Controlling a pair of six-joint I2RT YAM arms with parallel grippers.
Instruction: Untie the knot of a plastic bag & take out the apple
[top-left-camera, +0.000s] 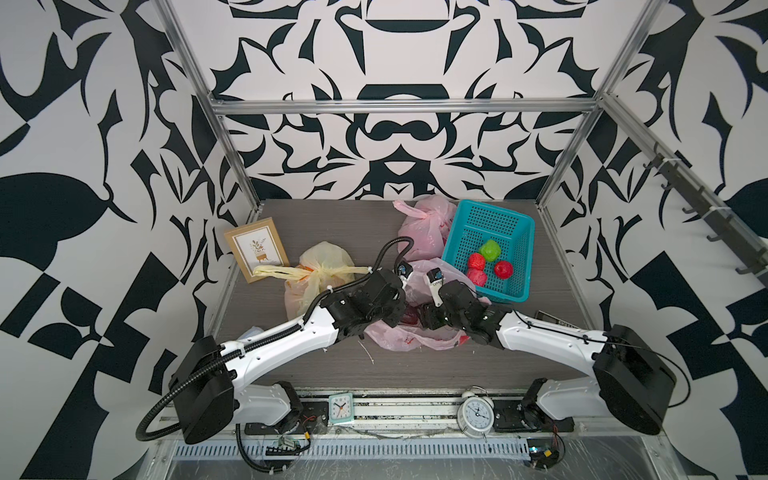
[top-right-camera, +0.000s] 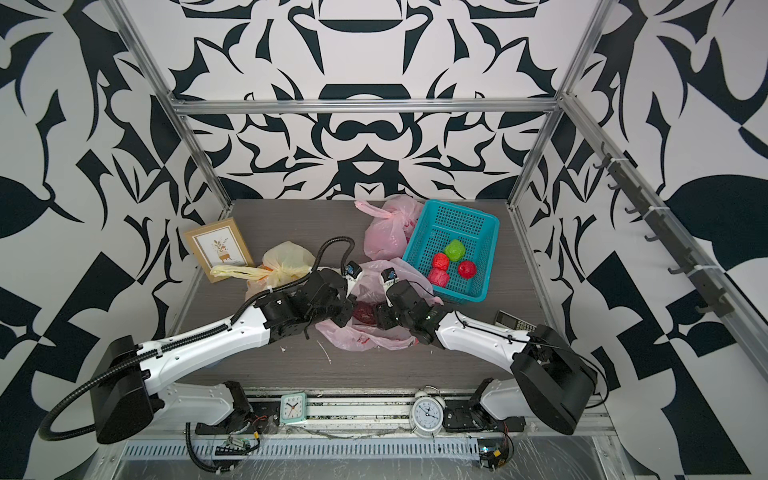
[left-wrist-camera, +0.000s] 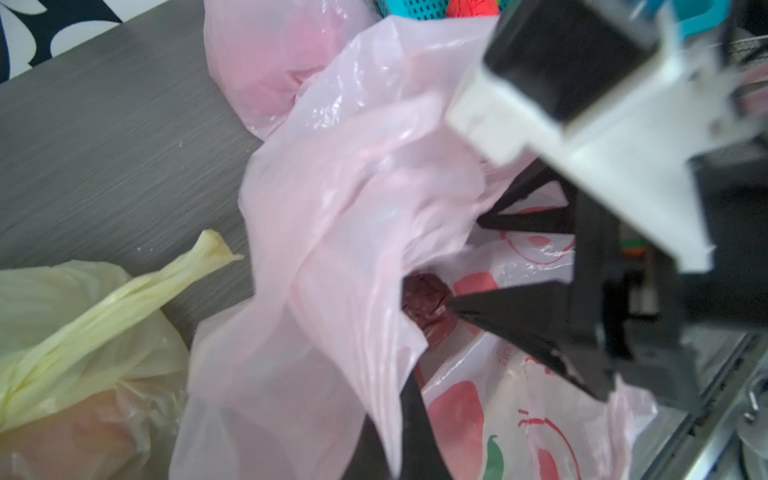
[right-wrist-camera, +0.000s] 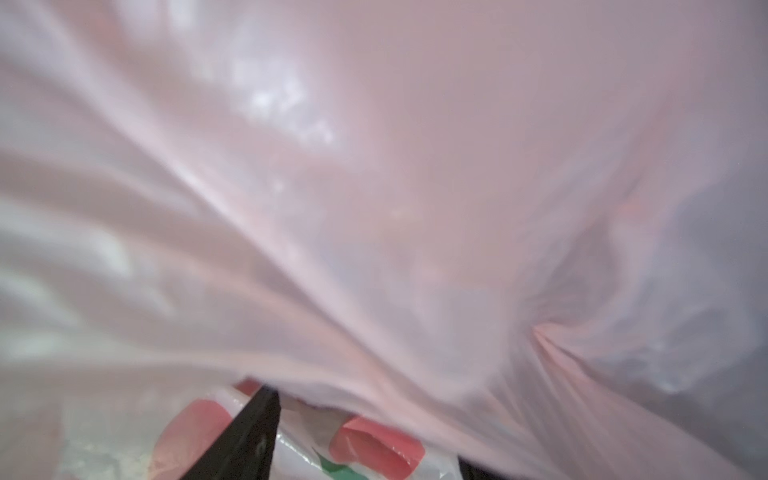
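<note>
A pink plastic bag (top-left-camera: 416, 340) lies spread with its mouth open between my two arms. Deep in its opening shows a dark red, wrapped round thing (left-wrist-camera: 428, 302), perhaps the apple. In the left wrist view my left gripper is shut on a gathered edge of the bag film, which runs down between its fingers. From the right, my right gripper reaches into the opening with its fingers apart, its lower fingertip close by the dark red thing. Film covers most of the right wrist view, with one dark finger (right-wrist-camera: 252, 440) showing below it.
A teal basket (top-left-camera: 524, 256) at the back right holds several wrapped red fruits and a green one (top-left-camera: 489, 250). Another tied pink bag (top-left-camera: 428, 228) stands beside it. On the left are a tied yellow bag (top-left-camera: 324, 264) and a picture frame (top-left-camera: 256, 248).
</note>
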